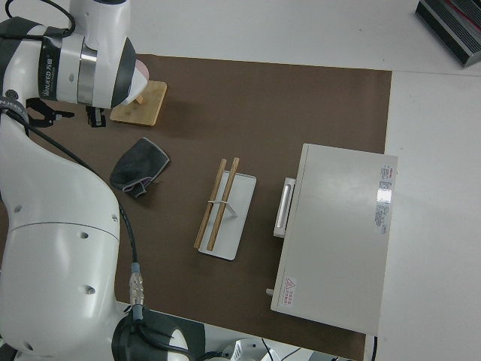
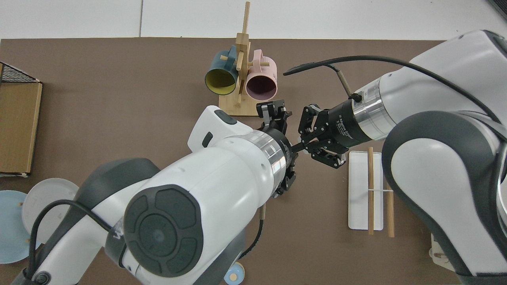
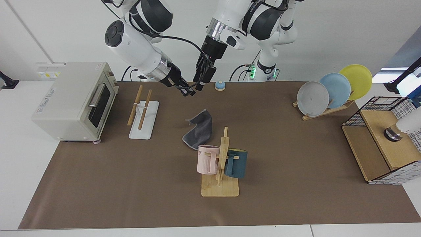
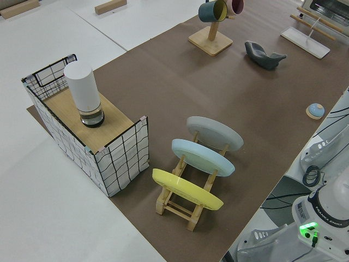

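Observation:
Two black grippers meet above the table's middle. In the top view the lower-left arm's gripper (image 2: 278,123) and the upper-right arm's gripper (image 2: 309,135) are close together and overlap, their fingertips largely hidden; whether either is open or holds anything cannot be told. In the left view they appear at the table's far edge. A wooden mug tree (image 3: 219,189) holds a pink mug (image 3: 203,160) and a teal mug (image 3: 240,164). A grey cloth (image 3: 199,132) lies between the tree and the arms.
A white board with two wooden rods (image 1: 234,241), a white oven (image 1: 334,241), a plate rack with plates (image 4: 188,189), a wire-and-wood shelf (image 4: 120,158) and a small blue round object (image 3: 219,86) stand around. The brown mat is clear between them.

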